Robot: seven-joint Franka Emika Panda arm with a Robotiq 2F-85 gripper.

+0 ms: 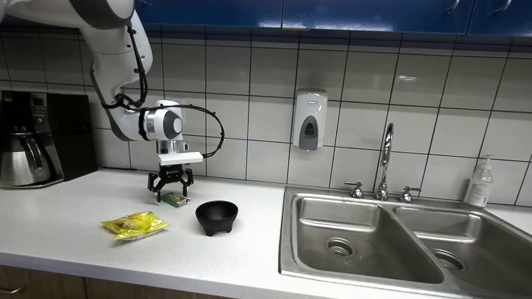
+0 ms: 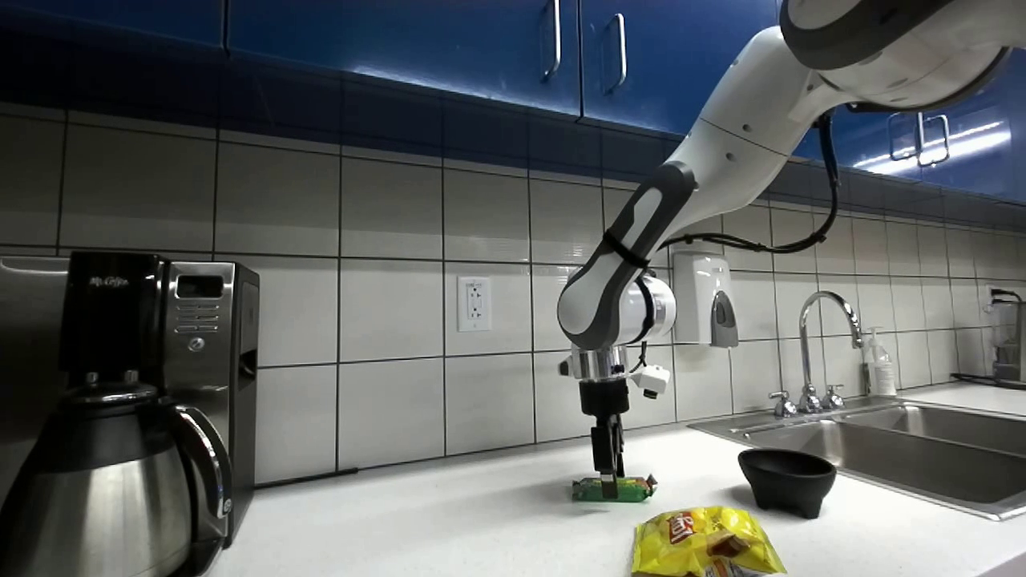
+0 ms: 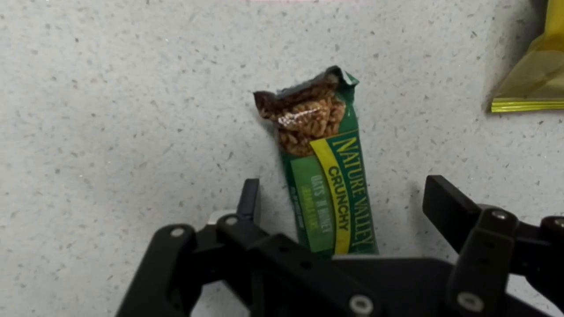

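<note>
A green Nature Valley granola bar lies flat on the white counter, and its near end is hidden behind the gripper body in the wrist view. My gripper is open over it, one finger on each side, with a visible gap between the bar and each finger. From the side, the gripper points straight down at the bar. In exterior view 2 the fingertips overlap the bar and look close to counter height.
A yellow Lay's chip bag lies nearer the counter's front edge. The black three-legged bowl stands to the bar's right, before the steel sink. A coffee maker is at far left. Counter left of the bar is clear.
</note>
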